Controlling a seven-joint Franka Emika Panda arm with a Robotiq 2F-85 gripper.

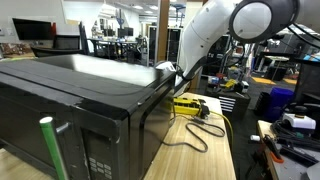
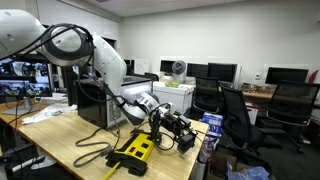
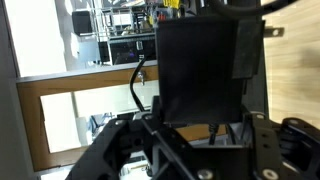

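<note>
A black rectangular item fills the middle of the wrist view, right in front of my gripper's dark fingers [image 3: 272, 160]. The gripper is shut on it. Seen from exterior view 2, my gripper [image 2: 163, 124] is low over the table's right part, holding the black rectangular item [image 2: 187, 141]. In exterior view 1 the big black box-shaped appliance [image 1: 95, 95] hides the gripper and what it holds.
A yellow item [image 2: 135, 148] and a black cable [image 2: 92, 148] lie on the wooden table [image 2: 60, 138]. The black appliance [image 2: 92, 100] stands behind them. A blue-and-white can [image 2: 210, 135] is near the right edge. Bare wood lies at the front left.
</note>
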